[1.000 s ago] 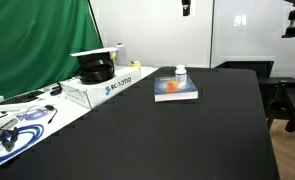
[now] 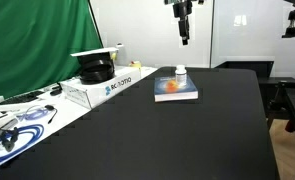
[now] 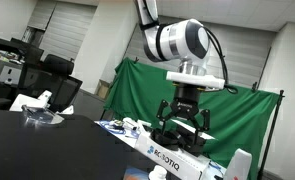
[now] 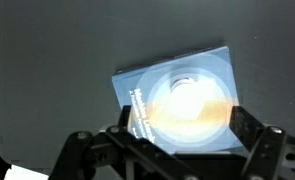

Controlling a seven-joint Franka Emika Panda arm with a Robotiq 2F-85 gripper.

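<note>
A white bottle (image 2: 181, 73) stands upright on a blue-and-white book (image 2: 176, 90) with an orange patch on its cover, toward the far end of the black table. From above, the wrist view shows the bottle's round white top (image 4: 186, 97) over the middle of the book (image 4: 179, 100). My gripper (image 2: 184, 43) hangs in the air above the bottle, clear of it. Its fingers (image 4: 245, 125) are spread wide at the bottom of the wrist view, and nothing lies between them. In exterior view 2 the bottle (image 3: 158, 173) shows only at the lower edge, below the gripper (image 3: 187, 132).
A white Robotiq box (image 2: 107, 88) runs along the table's left side, with black pots (image 2: 96, 68) on it. Blue cables (image 2: 32, 132) lie nearer on the left. The black table (image 2: 137, 135) in front of the book is bare.
My gripper has come down toward the bottle, from near the top edge of exterior view 1. The bottle and book have stayed in place.
</note>
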